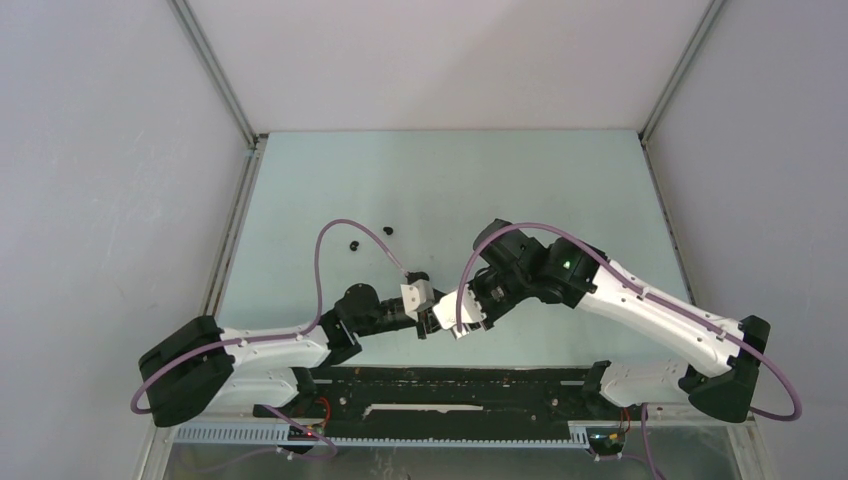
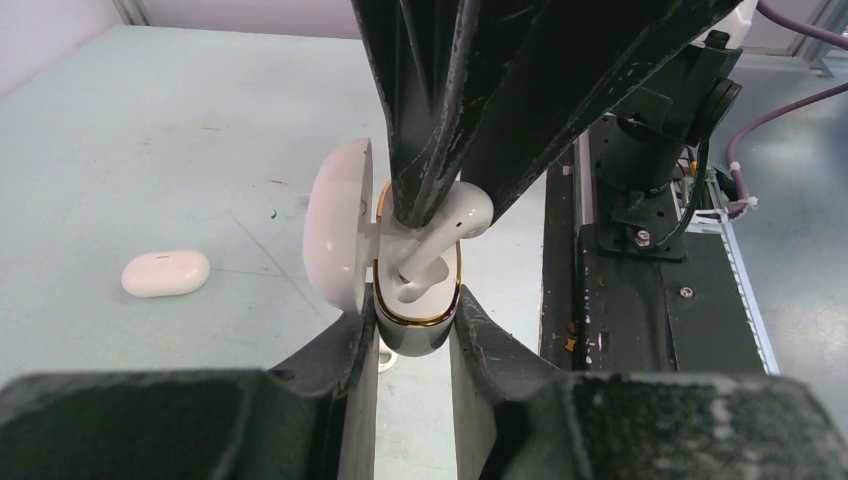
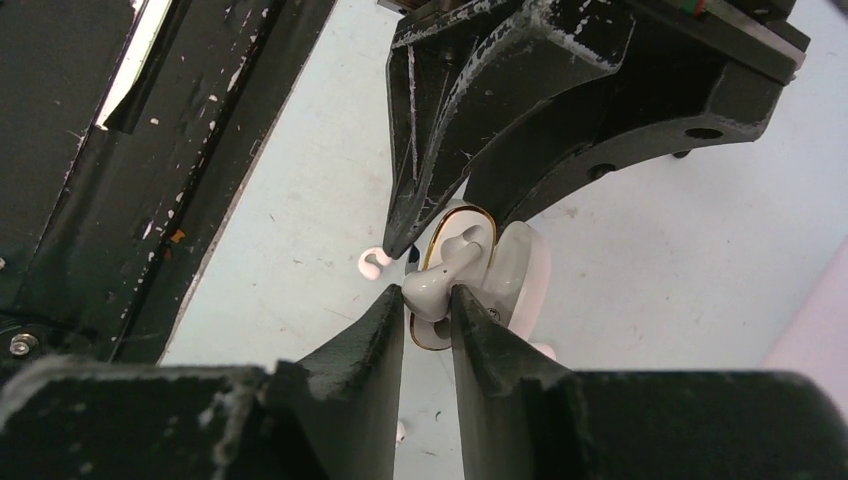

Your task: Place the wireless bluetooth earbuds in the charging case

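In the left wrist view, my left gripper is shut on the charging case (image 2: 420,325), which is upright with its white lid (image 2: 330,225) flipped open and a gold rim round its slots. An earbud (image 2: 460,215) sits over the case with its stem angled down into the opening. My right gripper holds that earbud (image 3: 430,290) between its fingertips, seen close in the right wrist view. In the top view both grippers meet near the front middle of the table, hiding the case.
A white oval object (image 2: 165,272) lies on the pale table (image 1: 450,180). A small white curved piece (image 3: 372,262) shows behind the case. Two small dark pieces (image 1: 354,246) lie to the left. A black rail (image 1: 450,390) runs along the front edge; the back is clear.
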